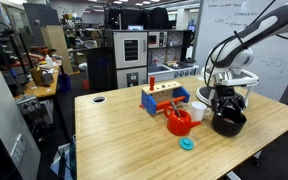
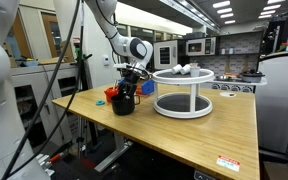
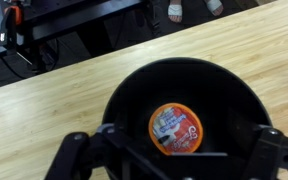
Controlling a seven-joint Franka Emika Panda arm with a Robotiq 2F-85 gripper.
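A black pot (image 1: 229, 126) stands on the wooden table near its right end. Within it, in the wrist view, lies a round item (image 3: 176, 128) with an orange rim and a red, white and blue printed face. My gripper is over the pot, its dark fingers spread wide to either side of that item, nothing held between them. From the side, the gripper (image 2: 129, 88) appears at or just above the pot's rim; how deep the fingertips reach is hard to tell.
A red kettle (image 1: 181, 124), a white cup (image 1: 198, 111) and a teal lid (image 1: 186, 144) are beside the pot. Behind them sits a blue and red object (image 1: 164, 98). A white round stand (image 2: 192, 105) is also close. The table's left part is mostly bare.
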